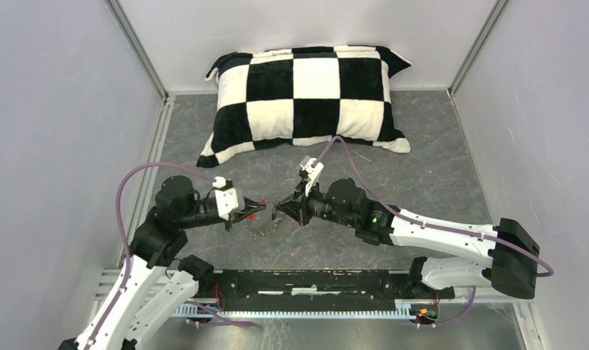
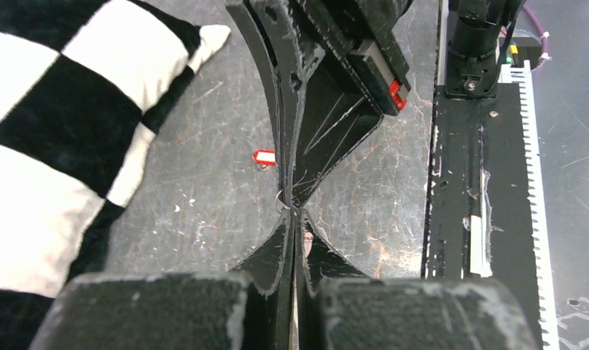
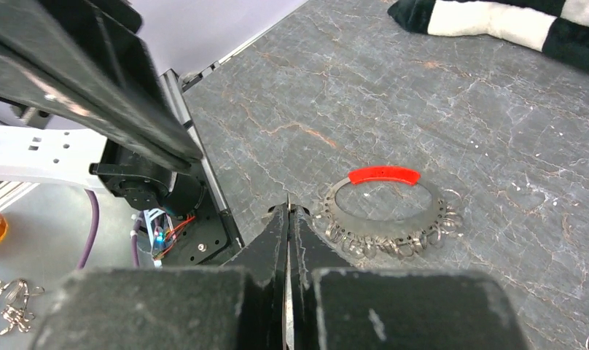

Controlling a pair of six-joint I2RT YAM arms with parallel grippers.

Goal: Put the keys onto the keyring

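Observation:
The ring-shaped holder (image 3: 386, 226) with a red grip (image 3: 384, 174) and several small rings lies on the grey floor, beyond my right gripper's tips in the right wrist view. My right gripper is shut, with a thin metal sliver at its tips; I cannot tell what it is. My left gripper is shut, its tips pointing toward the right arm. A thin ring (image 2: 280, 200) shows near those tips; whether it is held is unclear. In the top view both grippers (image 1: 256, 206) face each other, slightly apart.
A checkered cushion (image 1: 306, 102) fills the back. A small red-and-white tag (image 2: 264, 157) lies on the floor. The rail (image 1: 306, 281) runs along the front edge; walls stand at both sides. Floor at the back right of the arms is clear.

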